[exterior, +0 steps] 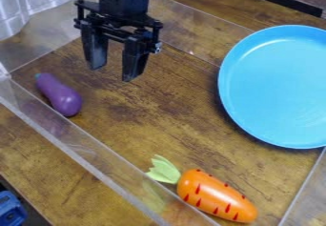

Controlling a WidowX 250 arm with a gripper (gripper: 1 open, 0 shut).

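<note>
My black gripper (113, 54) hangs over the upper left of the wooden board, fingers spread open with nothing between them. Below and left of it lies a purple eggplant (57, 94). An orange toy carrot (212, 194) with a pale green top lies at the bottom right. A large blue plate (274, 87) takes up the right side.
Clear plastic walls border the wooden surface (152, 115), along the left and lower edges. The middle is bare. A small blue object (8, 209) shows at the bottom left corner, outside the wall.
</note>
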